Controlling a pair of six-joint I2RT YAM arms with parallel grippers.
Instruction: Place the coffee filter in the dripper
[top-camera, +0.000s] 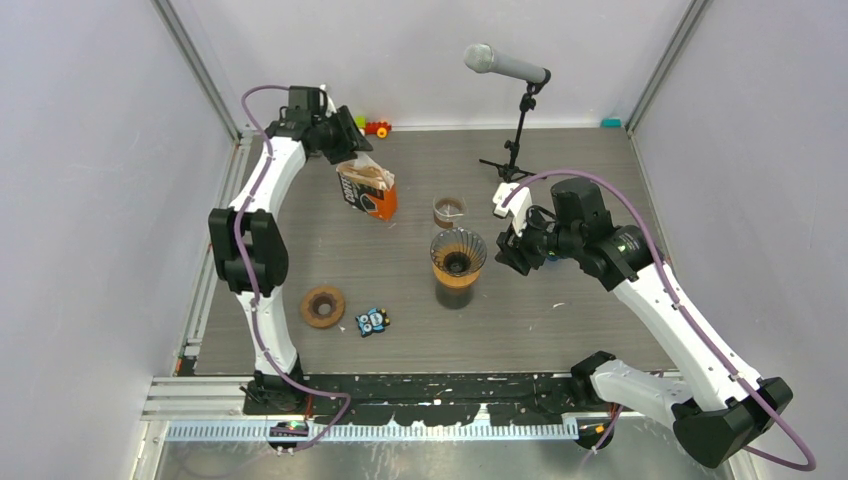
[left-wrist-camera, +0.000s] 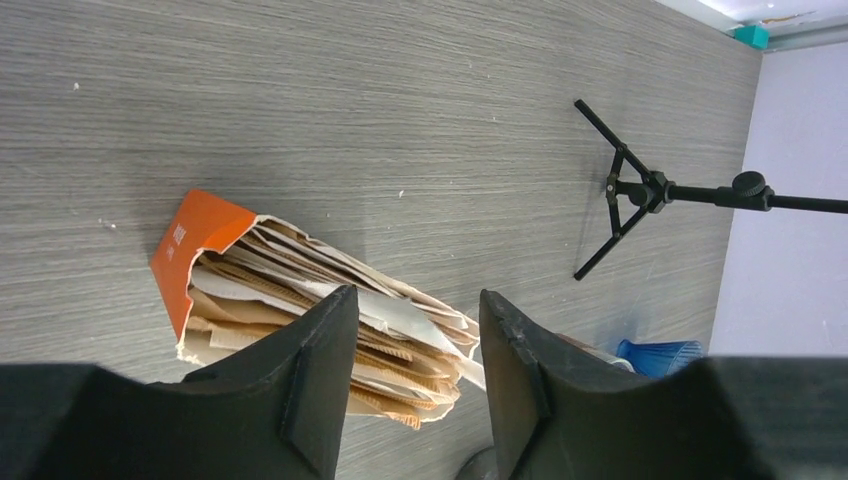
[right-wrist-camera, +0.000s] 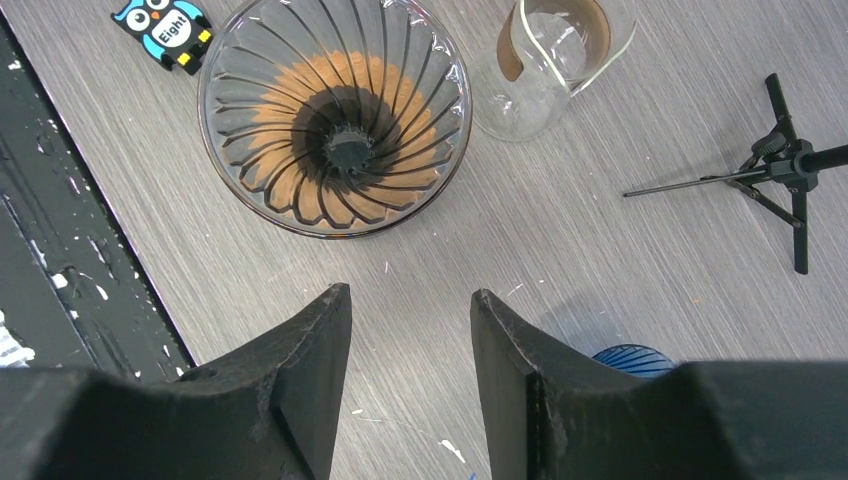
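Note:
Paper coffee filters (left-wrist-camera: 395, 318) stand packed in an orange and black box (top-camera: 372, 197), one pale edge poking above the rest. Above the box's far end is my left gripper, part open; that raised filter edge shows in the gap between its fingers, with no clear contact. The ribbed glass dripper (right-wrist-camera: 335, 120) sits on a stand with a brown collar, mid-table. My right gripper hangs just to the right of the dripper in the top view, part open, only bare table showing between its fingers.
Behind the dripper stands a glass beaker (top-camera: 448, 210). A microphone tripod (top-camera: 513, 150) is at the back right. A brown ring (top-camera: 323, 306) and an owl figure (top-camera: 373, 321) lie at the front left; a blue ribbed cone is near the right gripper.

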